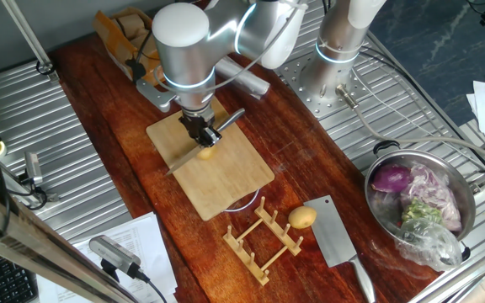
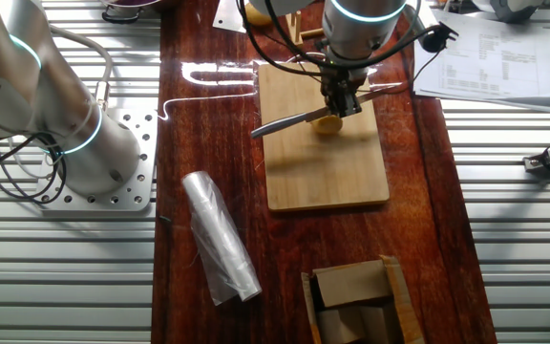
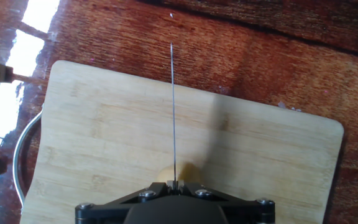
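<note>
A long knife (image 1: 184, 161) is held in my gripper (image 1: 205, 137), which is shut on it near the handle. In the wrist view the blade (image 3: 173, 112) appears edge-on as a thin line pointing away from my gripper. A yellow potato (image 2: 327, 124) sits on the wooden cutting board (image 2: 327, 182), right by the blade and under the gripper. Part of this potato (image 3: 190, 171) is hidden behind the fingers in the wrist view. Whether blade and potato touch, I cannot tell.
Beyond the board stand a wooden peg rack (image 1: 247, 245), a second potato (image 1: 302, 217) and a cleaver (image 1: 331, 231). A metal pot (image 1: 464, 195) of vegetables is at the right. A plastic roll (image 2: 221, 234) and an open cardboard box (image 2: 361, 296) lie on the other side.
</note>
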